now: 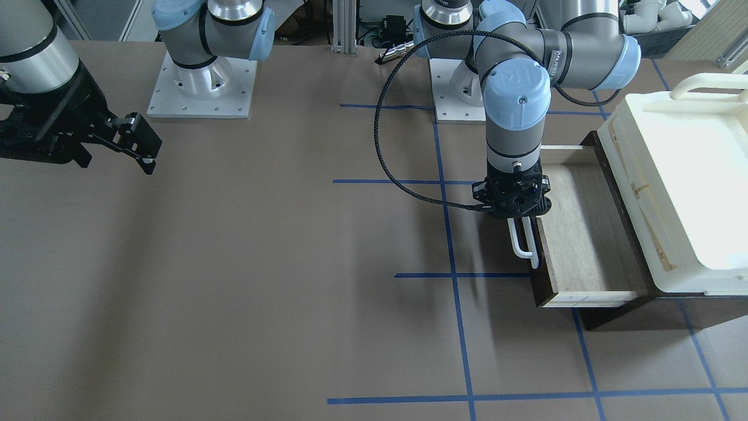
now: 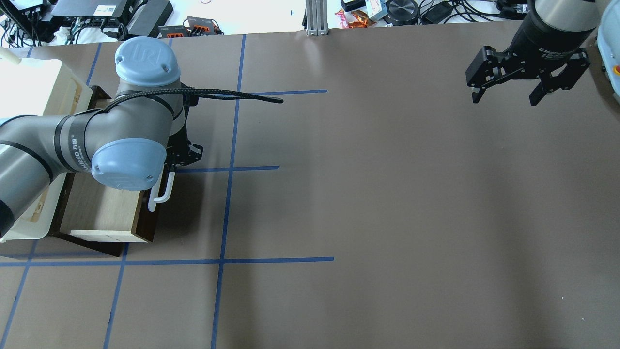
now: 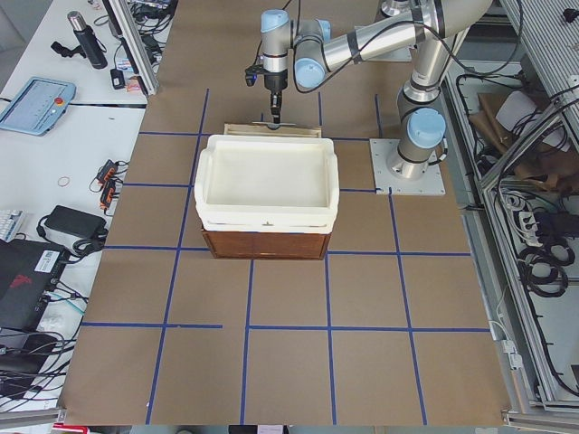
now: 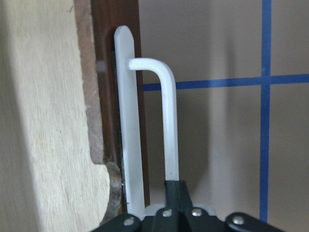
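Observation:
An open wooden drawer (image 1: 582, 224) juts from a box under a white tray (image 1: 691, 182); in the top view it is partly hidden by my arm. A white U-shaped handle (image 4: 169, 125) is fixed on the drawer's dark front. My gripper (image 1: 515, 207) hangs over that front, and in the left wrist view its black fingers meet the lower part of the handle's bar, covering it. Whether they are shut on the bar cannot be made out.
A second robot gripper (image 2: 526, 81) stands apart at the top right of the top view. The taped floor (image 2: 378, 203) between is clear. Cables and devices line the edge beyond.

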